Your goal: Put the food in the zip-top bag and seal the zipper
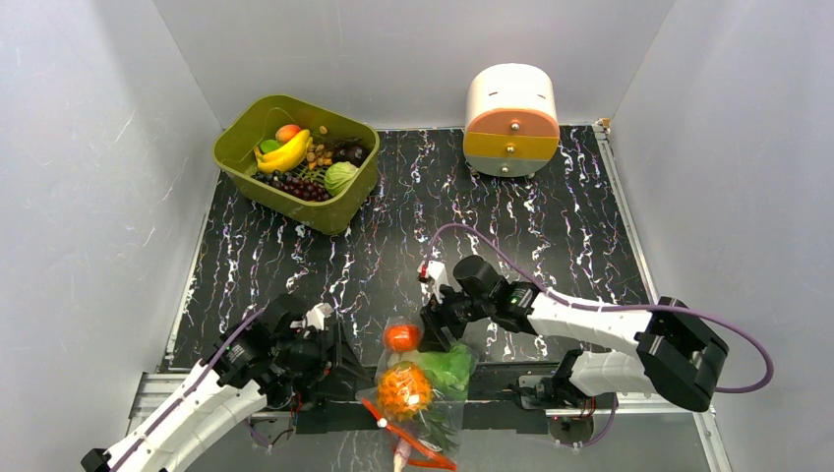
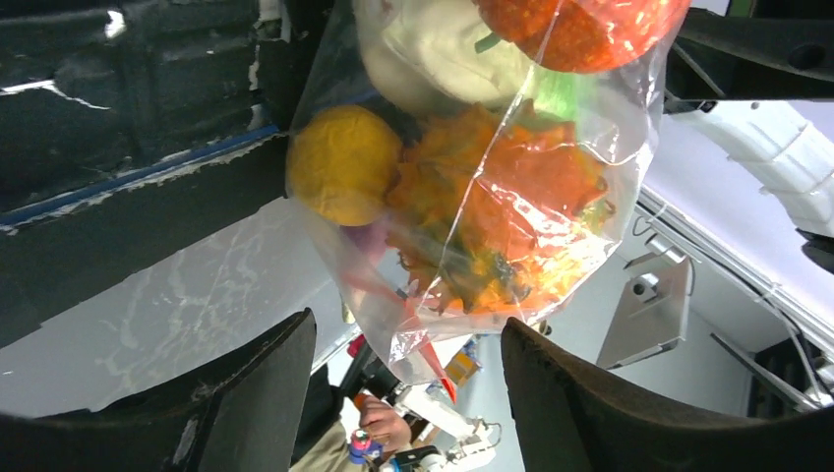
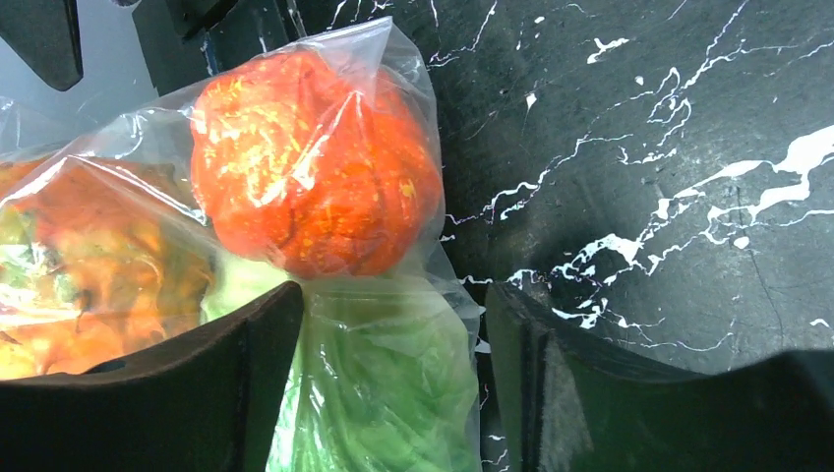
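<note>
A clear zip-top bag (image 1: 440,411) filled with food lies across the table's front edge and hangs over it. Inside are a red-orange item (image 1: 401,338), an orange shredded piece (image 1: 404,390) and green leafy food (image 1: 447,371). The red zipper strip (image 1: 435,455) is at the low end, with a white slider (image 1: 382,423). On the bag's left, my left gripper is open, the bag's clear film showing ahead of its fingers. My right gripper has its fingers apart, with the bag's edge by the green food showing between them; contact is unclear.
An olive basket (image 1: 224,155) with fruit and vegetables stands at the back left. At the back right is a small rounded drawer unit (image 1: 511,98). Between them and the arms the black marbled table (image 1: 423,197) is clear.
</note>
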